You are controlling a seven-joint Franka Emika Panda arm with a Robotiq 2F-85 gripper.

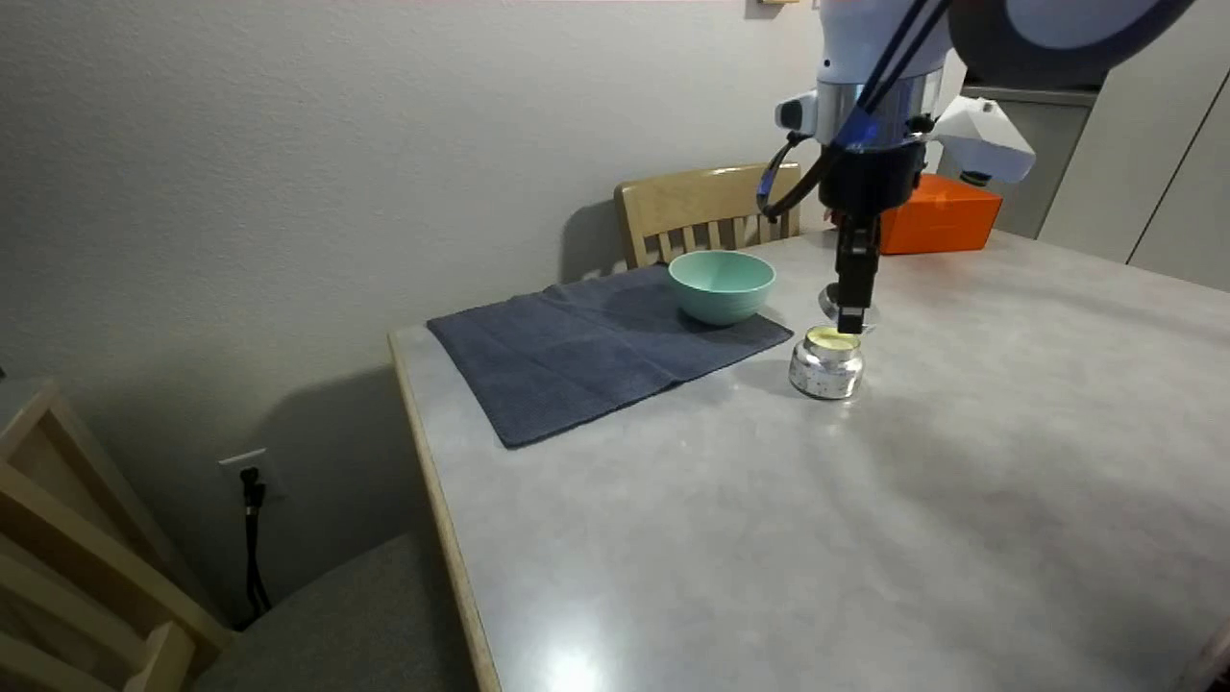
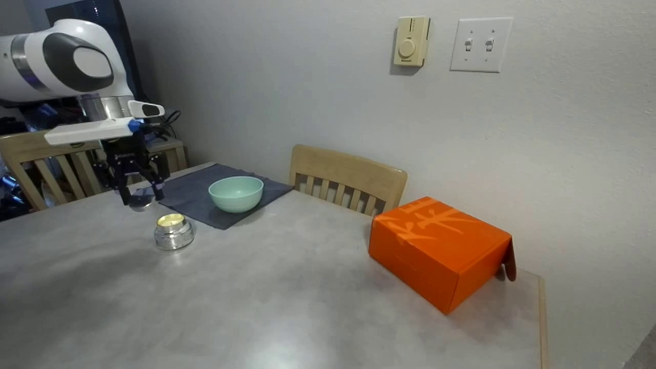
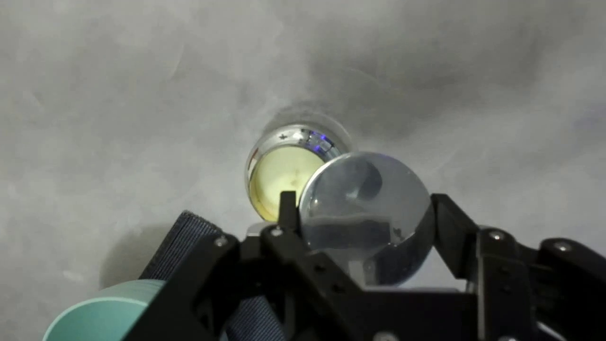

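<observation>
A silver jar [image 1: 825, 371] stands upright on the table, its top uncovered and something pale yellow inside. My gripper [image 1: 850, 317] is shut on a round, shiny silver lid [image 3: 366, 213], which sits between the two black fingers in the wrist view. The lid [image 2: 142, 198] hangs above the table, apart from the jar [image 2: 173, 233] and to its left in exterior view 2. From the wrist, the lid covers the lower right part of the jar's rim [image 3: 284, 176].
A mint-green bowl [image 1: 723, 286] sits on a dark blue cloth [image 1: 577, 358] beside the jar. An orange box [image 2: 436, 246] stands near the wall at the table's other end. Wooden chairs [image 2: 347, 175] border the table. Its grey front area [image 2: 289, 307] is bare.
</observation>
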